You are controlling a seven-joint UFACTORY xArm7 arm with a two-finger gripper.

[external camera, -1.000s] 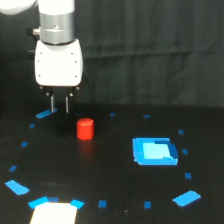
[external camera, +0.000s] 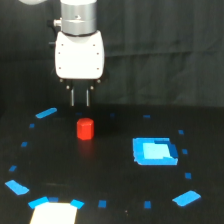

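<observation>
A red, roughly cylindrical object (external camera: 86,129) stands on the dark table, left of the middle. Above and slightly behind it hangs my white gripper (external camera: 80,97), pointing straight down. A clear gap shows between its two thin fingers, with nothing held there. Its fingertips appear higher in the picture than the red object and a little to the left of its centre; the exact distance in depth is hard to judge.
Blue tape borders a whitish patch (external camera: 156,151) on the right. At the lower left lies a bright cream square (external camera: 54,213) edged with tape. Small blue marks dot the table. Between the red object and the patch the surface is bare.
My gripper has moved to the right and slightly up, nearer in line with the red object. The red object and the taped areas have stayed where they were.
</observation>
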